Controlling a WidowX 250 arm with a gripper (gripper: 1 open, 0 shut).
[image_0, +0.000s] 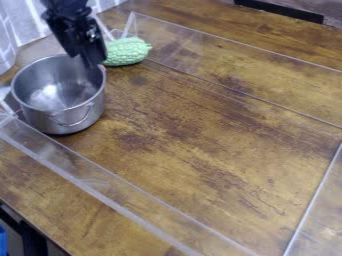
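Observation:
My dark gripper (83, 45) hangs at the top left, over the back rim of a steel pot (60, 100) with a handle on its front right side. A light green bumpy object (127, 52), like a corn cob or vegetable, lies just right of the gripper, behind the pot. The fingers are dark and small in this view, so I cannot tell whether they are open or shut or whether anything is between them.
The wooden tabletop (214, 130) is clear through the middle and right. Clear plastic strips or walls border it at the front left, back and right. A pale translucent sheet hangs at the back left corner.

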